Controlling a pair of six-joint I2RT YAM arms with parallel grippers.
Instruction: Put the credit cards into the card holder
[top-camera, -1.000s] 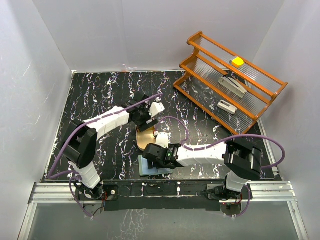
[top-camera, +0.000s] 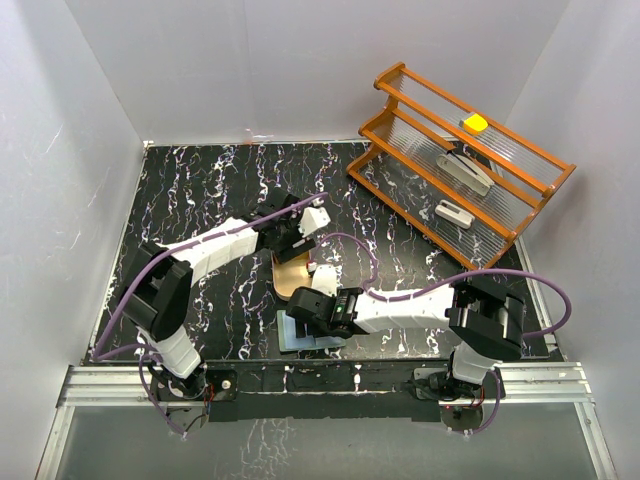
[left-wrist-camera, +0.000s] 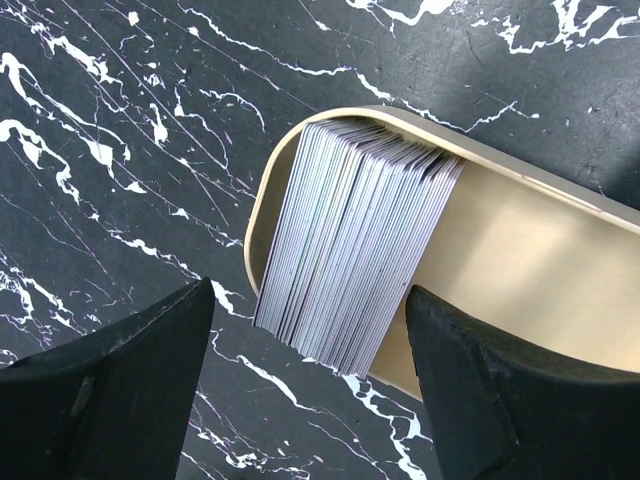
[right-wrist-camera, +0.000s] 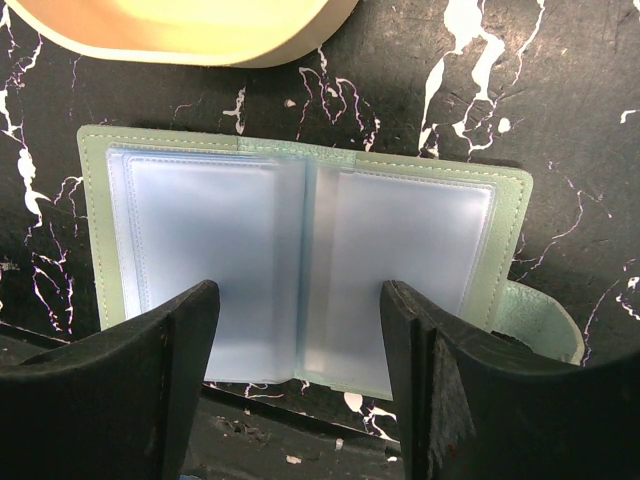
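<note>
A stack of cards (left-wrist-camera: 355, 235) leans in one end of a beige tray (left-wrist-camera: 530, 260). My left gripper is over that end, fingers parted on either side of the stack's lower part; contact isn't visible. The pale green card holder (right-wrist-camera: 410, 240) lies open on the marble table, clear sleeves showing, just in front of the tray (top-camera: 290, 285). My right gripper hovers low over the holder, open, with nothing visible between its fingers; in the top view the arm hides much of the holder.
A wooden rack (top-camera: 410, 150) with stapler-like items and a yellow object (top-camera: 475, 124) stands at the back right. The table (top-camera: 200, 180) is clear at the back left. Grey walls border the sides and back.
My left gripper has shifted very slightly at the tray since a second ago. The right arm looks unchanged in the top view.
</note>
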